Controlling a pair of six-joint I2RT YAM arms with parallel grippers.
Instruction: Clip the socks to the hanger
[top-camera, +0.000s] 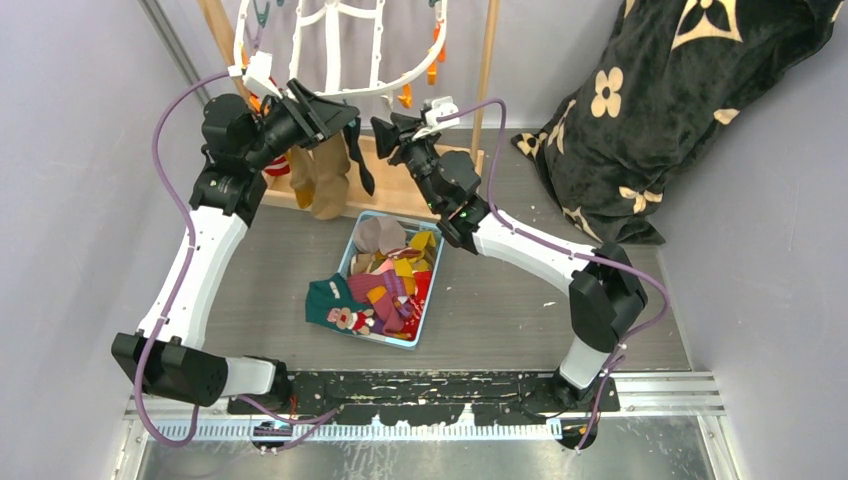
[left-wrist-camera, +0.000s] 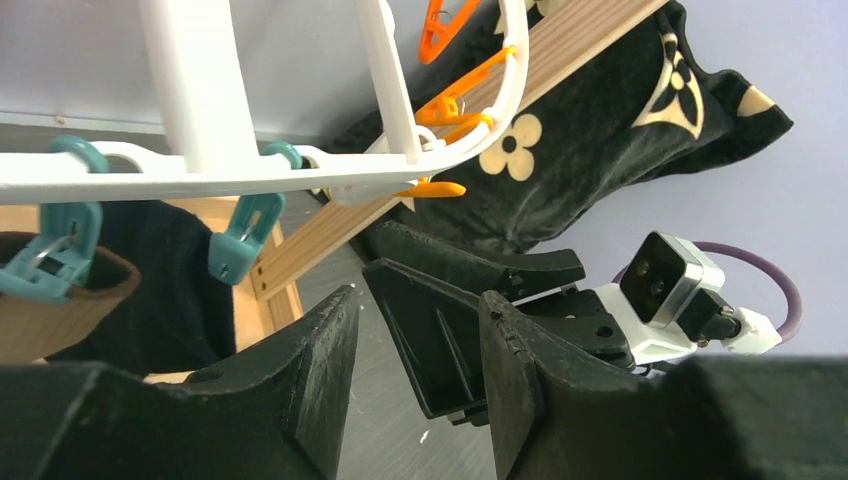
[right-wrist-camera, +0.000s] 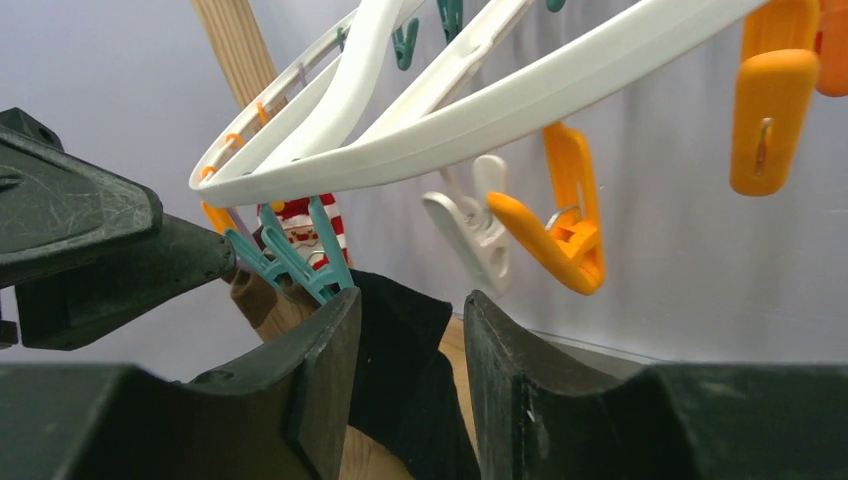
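Note:
The white hanger (top-camera: 372, 88) carries coloured clips. A dark sock (top-camera: 360, 160) and brown socks (top-camera: 330, 180) hang under its left part. My left gripper (top-camera: 330, 118) is at the front rim, open and empty, just below teal clips (left-wrist-camera: 240, 235) in its wrist view. My right gripper (top-camera: 388, 130) stands to the right of it, part open with nothing visible between its fingers, below a white clip (right-wrist-camera: 470, 230) and an orange clip (right-wrist-camera: 560, 250). The dark sock hangs behind it in that view.
A blue bin (top-camera: 425, 310) of folded socks sits on the floor in front of the wooden stand (top-camera: 400, 185). A dark patterned cushion (top-camera: 640, 130) fills the back right. The floor right of the bin is clear.

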